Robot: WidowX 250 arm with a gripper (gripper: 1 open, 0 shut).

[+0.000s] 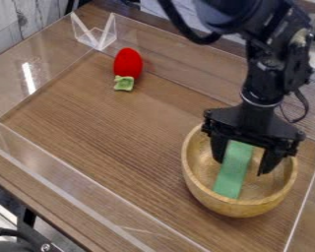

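Note:
My black gripper (252, 148) is low over the wooden bowl (262, 200) at the right, its fingers spread open and reaching down into the bowl. A green oblong item (230, 178) lies in the bowl, partly under the gripper; whether the fingers touch it I cannot tell. At the upper left of the table sits a red object (129, 62), with a small pale green item (123, 84) just in front of it.
A clear V-shaped piece (94, 30) stands at the top left. The left and middle of the wooden table (94, 138) are otherwise bare. Dark cables lie at the bottom left corner.

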